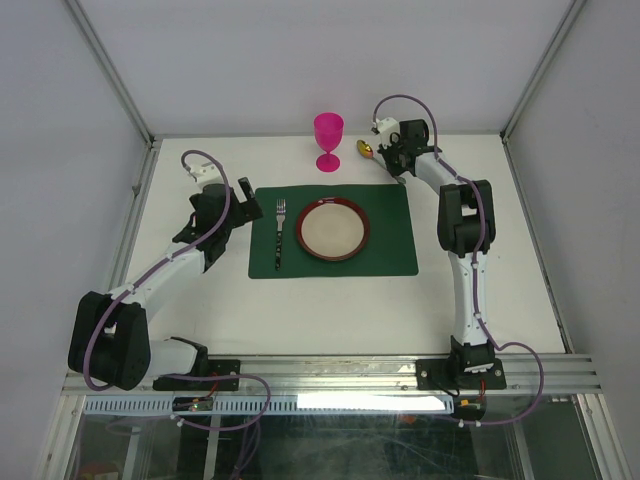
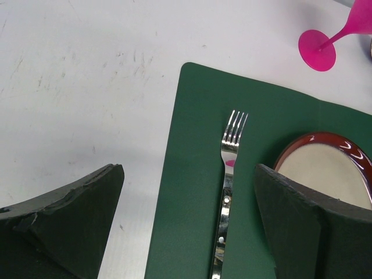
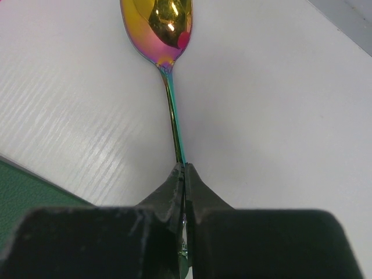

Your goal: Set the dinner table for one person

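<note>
On the green placemat [image 1: 390,235] lie a cream plate [image 1: 333,230] with a brown rim and, left of it, a fork [image 1: 280,235], tines pointing away. Behind the mat stands a pink goblet [image 1: 328,140]. A rainbow-gold spoon [image 3: 163,35] rests on the white table, its handle end reaching the mat's back right corner. My right gripper is shut, fingertips at the spoon's handle; whether the thin handle is between or beneath them I cannot tell. Over the mat's back left corner, my left gripper hangs open and empty.
Bare white table [image 1: 330,315] lies in front of the mat and along both sides. Grey walls [image 1: 320,60] enclose the back and sides. The goblet stands close to the left of the spoon's bowl.
</note>
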